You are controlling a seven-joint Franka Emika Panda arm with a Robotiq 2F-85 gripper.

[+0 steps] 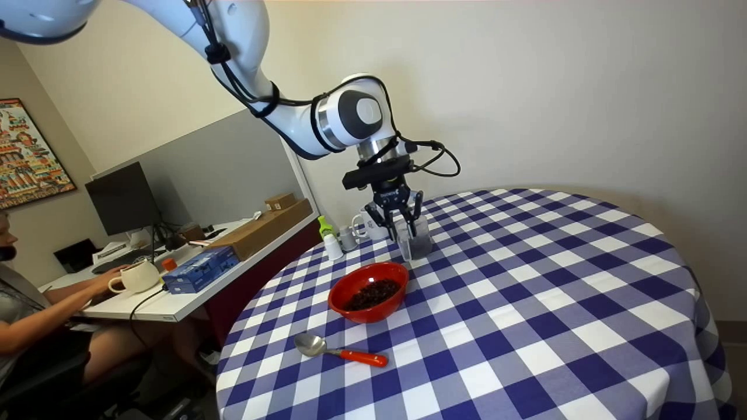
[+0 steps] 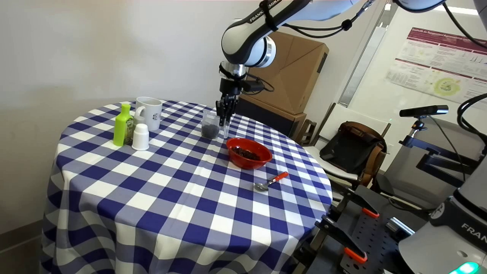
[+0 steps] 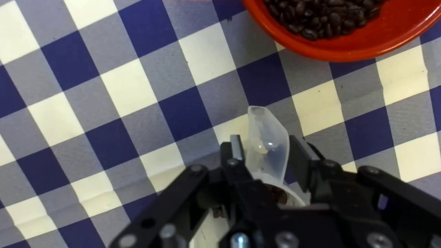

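Observation:
A clear plastic container (image 1: pixel 418 245) with dark contents stands on the checked tablecloth behind the red bowl (image 1: pixel 369 293). Over its top is my gripper (image 1: pixel 401 231), pointing down with its fingers part open. Seen from the wrist, the container's translucent lip (image 3: pixel 267 144) lies between the two fingers; whether either one touches it I cannot tell. The fingers hide much of the container there. Dark beans (image 3: pixel 320 16) fill part of the bowl, which shows at the top right of the wrist view. A spoon (image 1: pixel 341 350) with a red handle lies in front of the bowl.
Close by stand a white mug (image 2: pixel 149 112), a green bottle (image 2: pixel 123 125) and a small white bottle (image 2: pixel 140 137). A large brown box (image 2: pixel 290 68) rises behind the arm in exterior view 2. The tablecloth (image 1: pixel 539 301) is clear on the right in exterior view 1.

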